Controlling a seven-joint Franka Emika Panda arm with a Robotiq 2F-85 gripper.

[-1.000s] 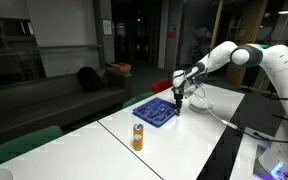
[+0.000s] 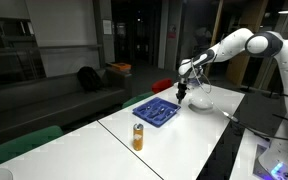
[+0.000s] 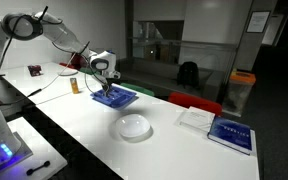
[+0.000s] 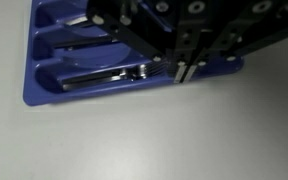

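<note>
In exterior view 1 a blue cutlery tray (image 2: 155,112) sits on the white table, and my gripper (image 2: 180,99) is above its right end. The wrist view has the tray (image 4: 46,84) below me, with dark-handled and metal cutlery (image 4: 99,78) lying in its compartments. There the gripper overlaps the tray's edge, its fingers shut together with nothing visible between them. Exterior view 2 also places the gripper over the tray (image 3: 114,97), the arm covering part of it.
A white bowl (image 3: 133,127) stands beside the tray. An orange bottle (image 2: 138,137) is nearer in exterior view 1. A white book (image 3: 196,118) and a dark blue book (image 3: 231,132) lie farther along the table. Its front is largely clear.
My gripper was lower, at the tray's right end, about a second ago. It has risen now. The tray and bottle stay where they were.
</note>
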